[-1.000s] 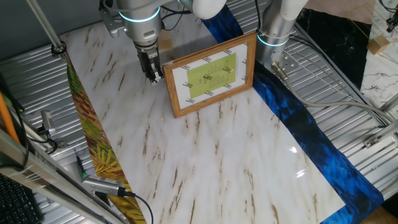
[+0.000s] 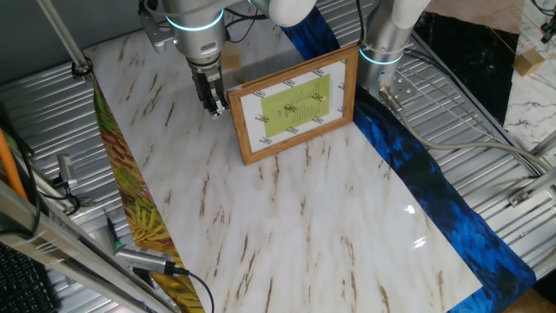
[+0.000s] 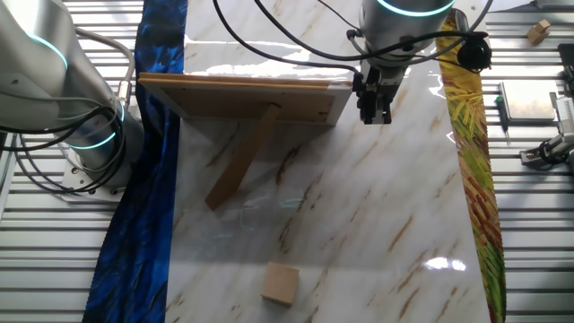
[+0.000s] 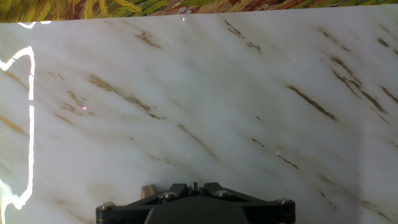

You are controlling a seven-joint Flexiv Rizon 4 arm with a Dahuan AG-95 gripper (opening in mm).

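A wooden picture frame (image 2: 295, 106) with a white mat and a green printed centre stands upright on the marble-patterned tabletop. From behind, in exterior view 2, its back (image 3: 256, 106) shows a wooden prop leg (image 3: 240, 166) slanting down to the table. Beyond the frame lies a small wooden block (image 3: 281, 283), partly visible in exterior view 1 as well. My gripper (image 2: 216, 111) points down just beside the frame's edge, apart from the block. In the wrist view the gripper looks shut, with nothing visible between its fingers.
Blue cloth (image 2: 434, 204) borders one side of the marble sheet and a yellow-green patterned cloth (image 2: 143, 213) the other. A grey robot base (image 2: 382, 56) stands past the blue cloth. Dark cables (image 3: 296, 56) hang around the arm. Marble in front of the frame is clear.
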